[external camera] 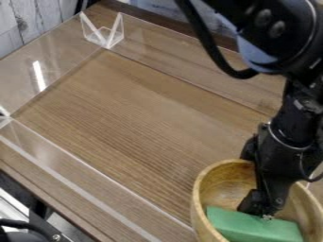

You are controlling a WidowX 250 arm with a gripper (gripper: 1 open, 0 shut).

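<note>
At the bottom right, a round wooden bowl [207, 197] holds a green block [250, 226], which lies flat along its near side. My black gripper [263, 200] reaches down from the right into the bowl, its fingers just above and behind the block. It is open, and I see nothing held. The arm hides the bowl's right rear rim and part of the fingers.
The wooden table [113, 123] is clear across the middle and left. Clear plastic corner pieces stand at the back left [104, 30] and left edge. A cable [15, 224] lies at the lower left.
</note>
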